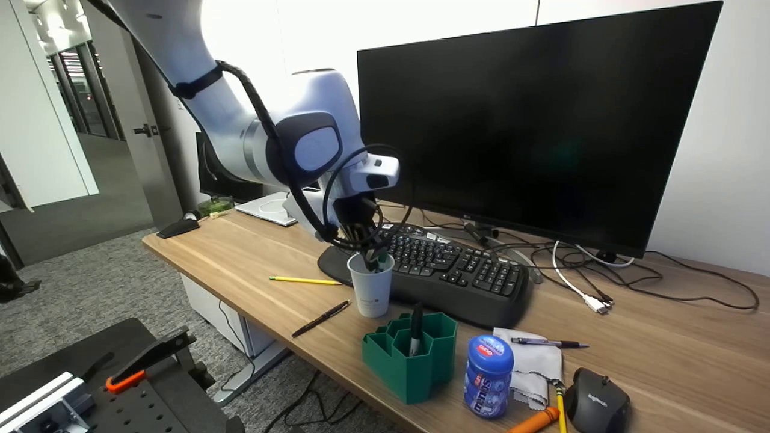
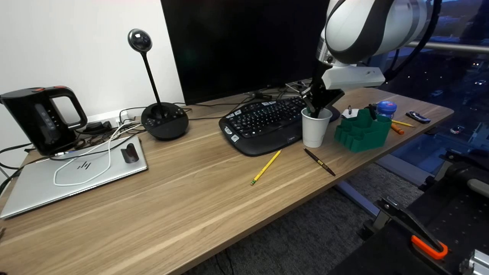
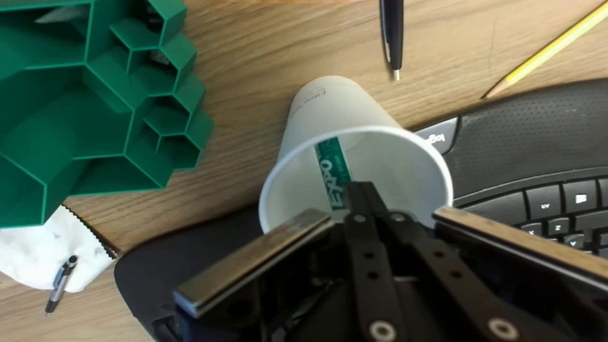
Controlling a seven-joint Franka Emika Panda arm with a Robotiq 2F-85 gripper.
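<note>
A white paper cup (image 1: 371,288) stands upright at the keyboard's front edge. A green-labelled EXPO marker (image 3: 332,171) leans inside it against the wall, its lower end hidden by my fingers in the wrist view. My gripper is shut, its tips at the cup's mouth close beside the marker; nothing shows between them. In the second exterior view, the gripper (image 2: 313,109) points down at the cup (image 2: 315,130) from above.
A green hexagonal organizer (image 1: 415,361) holding a black marker stands right of the cup. Nearby lie a dark pen (image 1: 321,318), a yellow pencil (image 1: 305,280) and the keyboard (image 1: 440,270). A blue gum jar (image 1: 489,379) and mouse (image 1: 597,403) sit farther right.
</note>
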